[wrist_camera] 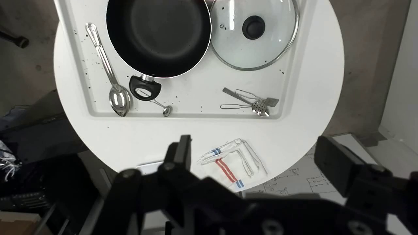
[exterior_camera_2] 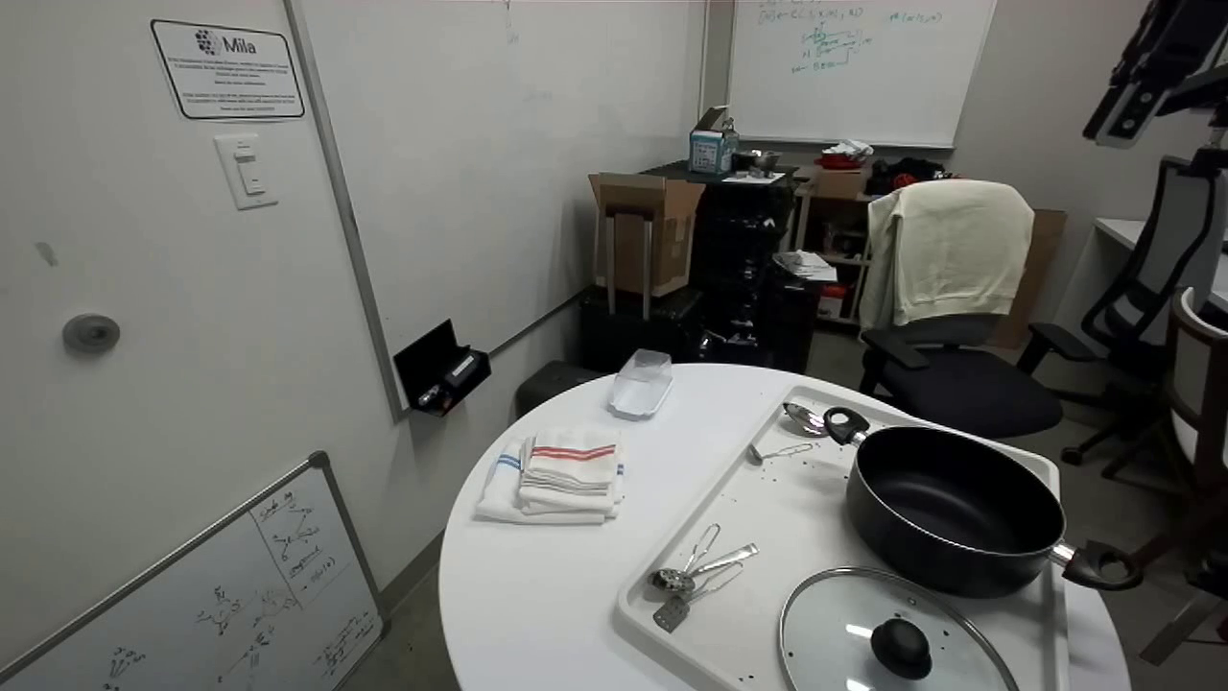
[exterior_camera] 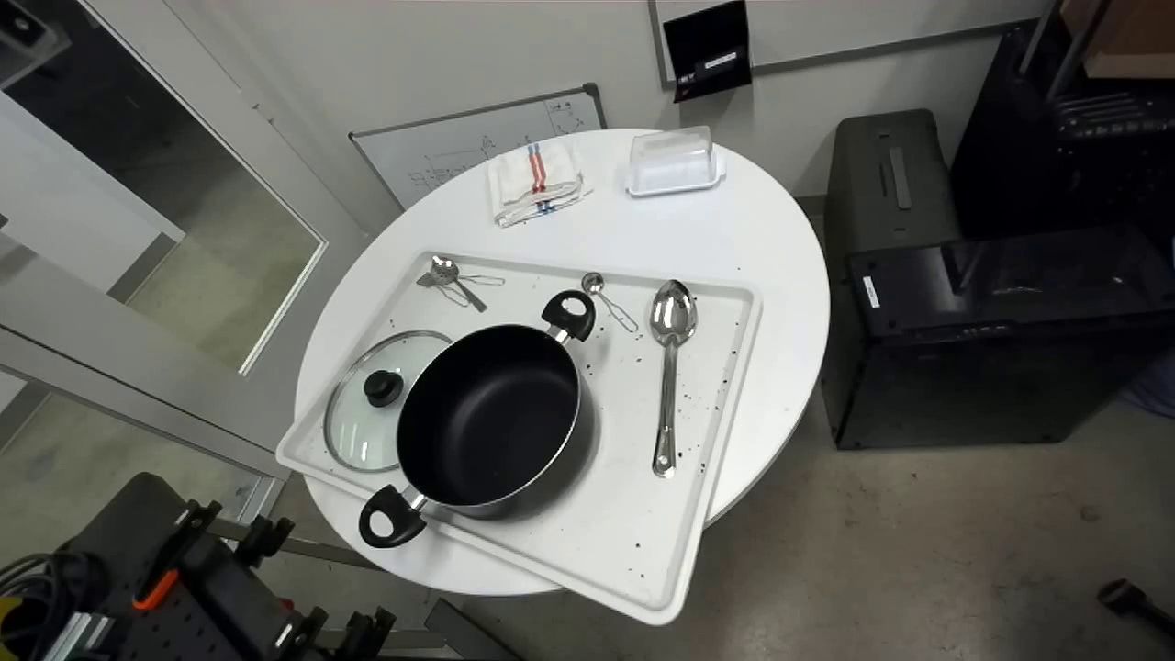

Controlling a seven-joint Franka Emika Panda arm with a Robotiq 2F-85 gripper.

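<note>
My gripper is open in the wrist view, its two dark fingers wide apart, with the table some way below. Between and beyond them lie folded white towels [wrist_camera: 235, 164] with red and blue stripes. A black two-handled pot [exterior_camera: 490, 419] stands uncovered and looks empty. Against its side rests a glass lid [exterior_camera: 358, 424] with a black knob. A large metal spoon [exterior_camera: 668, 375] lies on the other side of the pot. Small metal utensils [wrist_camera: 256, 103] form a cluster, and a tiny ladle [wrist_camera: 166, 111] sits near a pot handle. Exterior view 2 shows part of the arm [exterior_camera_2: 1157, 75] at its upper right.
The pot, lid and utensils are on a white tray [exterior_camera: 600, 529] scattered with dark specks, overhanging the round table [exterior_camera: 788, 319]. A clear-lidded butter dish [exterior_camera: 674, 165] stands at the table's far edge. Bare tabletop separates the tray from the towels and dish.
</note>
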